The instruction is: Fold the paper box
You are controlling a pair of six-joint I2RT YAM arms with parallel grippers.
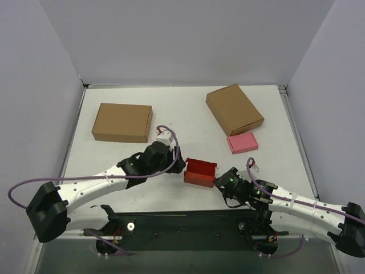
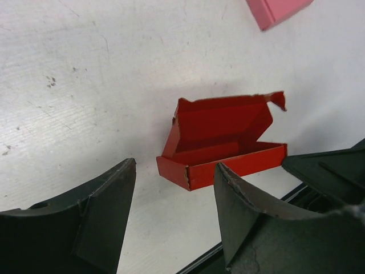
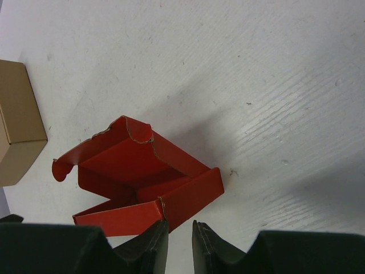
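Note:
The red paper box stands open at the front middle, its rear panel raised with a curled flap at the top. My left gripper hovers just left of it; in the left wrist view its fingers are apart with nothing between them, in front of the box. My right gripper is at the box's right front. In the right wrist view its fingertips are close together at the box's lower edge; whether they grip any card is hard to tell.
Two brown cardboard boxes lie at the back, with a pink box by the right one. The white table is clear left of and behind the red box. The table's front edge is close below.

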